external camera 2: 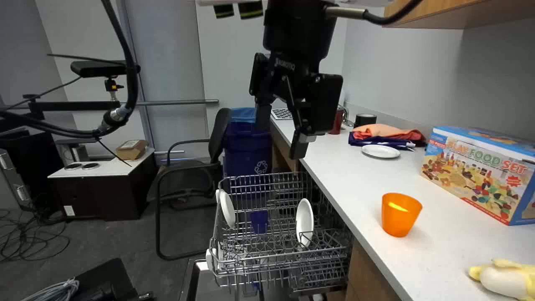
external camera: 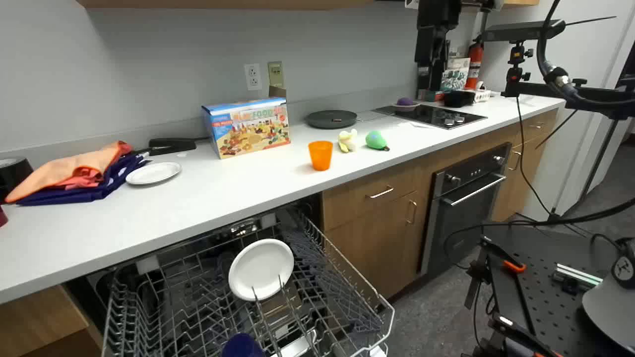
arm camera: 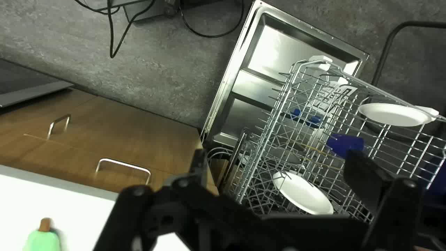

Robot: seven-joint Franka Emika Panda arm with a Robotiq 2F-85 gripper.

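High above the dishwasher and counter, my gripper (external camera 2: 281, 131) stands open, with nothing between its fingers. The wrist view shows its dark fingers (arm camera: 368, 177) spread wide over the pulled-out wire rack (arm camera: 267, 138). In that rack stand a white plate (external camera: 262, 269) and a second white plate (external camera 2: 227, 208), with a dark blue cup (external camera 2: 259, 221) between them. An orange cup (external camera: 321, 155) sits upright on the white counter. Another white plate (external camera: 153, 173) lies flat there, beside folded cloths (external camera 2: 383, 134).
A play food box (external camera: 250, 127) stands against the wall by a dark pan (external camera: 331, 119). Pale yellow (external camera: 347, 141) and green (external camera: 376, 140) toy foods lie right of the orange cup. A chair (external camera 2: 188, 175) stands near the rack. The counter's front middle is clear.
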